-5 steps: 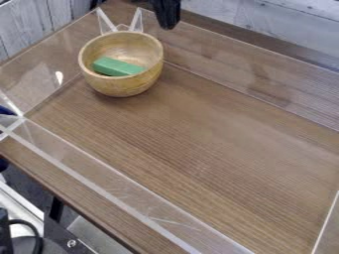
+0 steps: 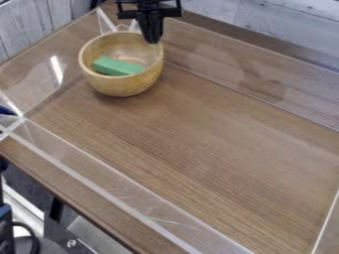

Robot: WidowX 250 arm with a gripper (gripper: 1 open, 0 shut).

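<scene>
A wooden bowl (image 2: 123,84) stands toward the upper left of the table, with a green block (image 2: 117,66) lying inside it. My black gripper (image 2: 151,36) reaches in from the top edge, just over the bowl's back rim, its narrow tip pointing down. It looks shut, and nothing shows held in it. Whether it touches the rim is hard to tell.
The wooden table (image 2: 199,159) is clear to the right and front. Clear plastic panels run along its left side. Dark cables and objects sit at the lower left edge, off the tabletop.
My gripper has come lower into view, moving down and slightly left toward the bowl's back rim. The bowl and green block look unmoved.
</scene>
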